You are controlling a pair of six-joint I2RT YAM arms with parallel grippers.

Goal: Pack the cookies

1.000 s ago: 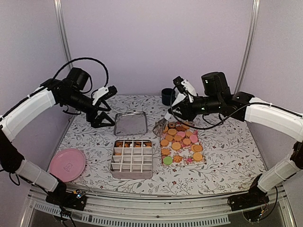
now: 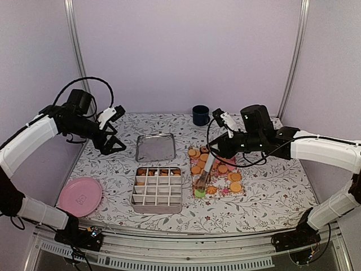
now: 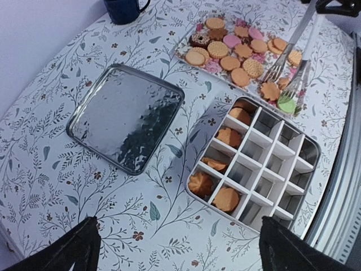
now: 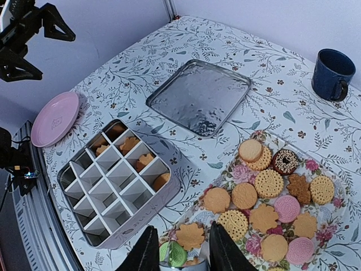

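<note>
The silver tongs (image 2: 209,164) hang from my right gripper (image 2: 221,151), whose fingers close around their handle. In the left wrist view the tong heads (image 3: 274,71) are spread over the near edge of the cookie mat, by an orange flower-shaped cookie (image 3: 269,90) and a green round cookie (image 3: 286,105). Whether they touch a cookie cannot be told. The divided box (image 2: 157,210) has cookies (image 3: 228,136) in several cells along its far and left sides; its other visible cells are empty. My left gripper (image 2: 120,140) is open and empty, raised at the left.
Many cookies (image 4: 269,183) lie on the flowered mat (image 4: 333,217). A metal tray (image 2: 156,148) lies behind the box, a dark blue mug (image 2: 201,116) stands at the back, and a pink plate (image 2: 80,196) sits front left. Patterned table shows clear between tray and plate.
The tongs have swung from the mat's far left corner down toward its near edge by the green cookie. My left arm has drawn back a little to the left. The box looks the same.
</note>
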